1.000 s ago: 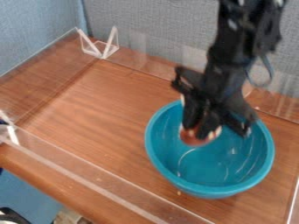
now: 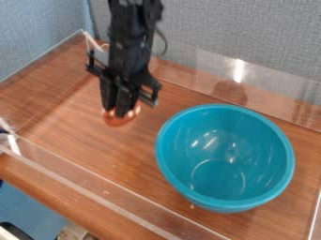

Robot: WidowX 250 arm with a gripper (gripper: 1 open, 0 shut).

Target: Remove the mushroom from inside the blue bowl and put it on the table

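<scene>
The mushroom [image 2: 118, 118], a small orange-red piece with a pale part, shows at the tips of my black gripper [image 2: 123, 107]. My fingers are closed on it, and they cover most of its upper side. Both are left of the bowl, over the bare wooden table [image 2: 69, 117]; whether the mushroom touches the wood I cannot tell. The blue bowl [image 2: 167, 150] stands upright at the right, and its inside is empty.
Clear wood lies around the gripper to the left and front. A clear plastic piece with whitish edges [image 2: 90, 41] stands at the back left, partly behind the arm. Transparent low edging [image 2: 119, 208] runs along the table's front, and grey walls close off the back.
The arm has carried the mushroom from over the bowl to over the table left of the bowl. The bowl has stayed in place.
</scene>
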